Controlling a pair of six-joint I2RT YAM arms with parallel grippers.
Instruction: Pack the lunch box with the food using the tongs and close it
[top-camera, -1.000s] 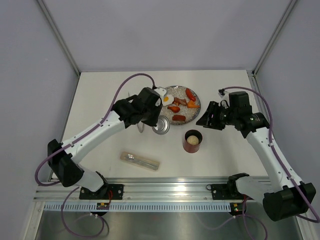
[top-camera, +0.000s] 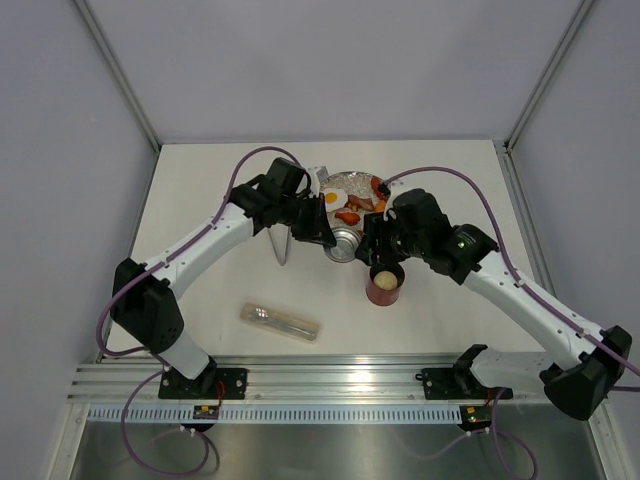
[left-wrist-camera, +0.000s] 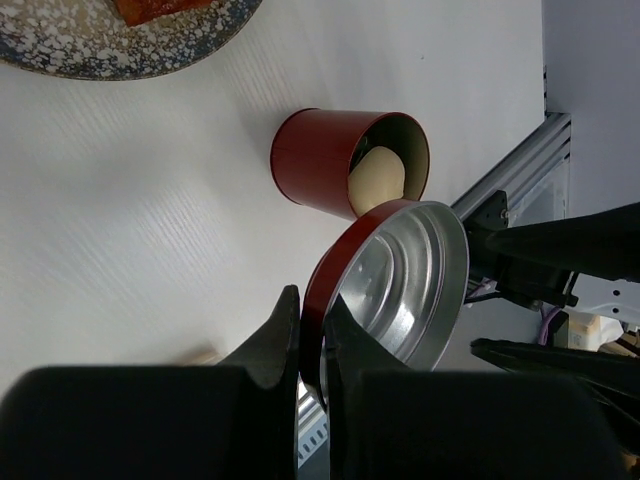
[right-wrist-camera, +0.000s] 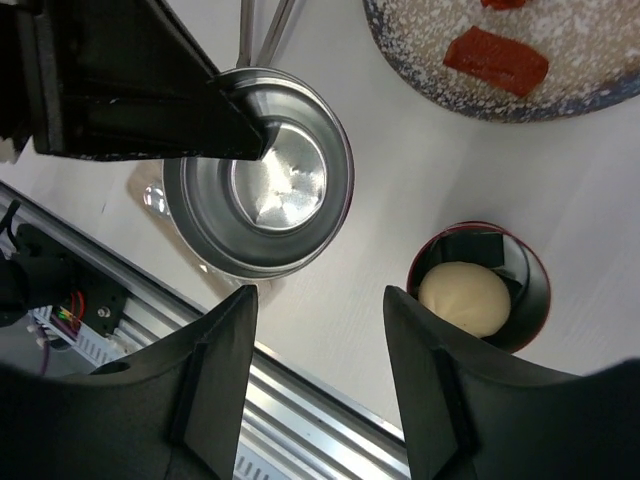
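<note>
My left gripper is shut on a round metal lid with a red outer rim, seen from inside in the right wrist view. My right gripper hangs just right of the lid, its fingers apart with nothing between them. The red lunch pot (top-camera: 384, 290) stands below the right gripper, uncovered, with a pale round bun (right-wrist-camera: 463, 297) inside. Behind them a speckled plate (top-camera: 350, 183) holds a fried egg (top-camera: 333, 198) and several orange and reddish food pieces.
A cutlery case (top-camera: 280, 322) with a spoon lies at the front left. Pale utensils (top-camera: 279, 248) lie left of the plate, partly under the left arm. The table's left side (top-camera: 190, 190) and right side are otherwise clear.
My left gripper has carried the lid rightward and slightly back. My right gripper has moved left from beside the pot to above and behind it, close to the lid.
</note>
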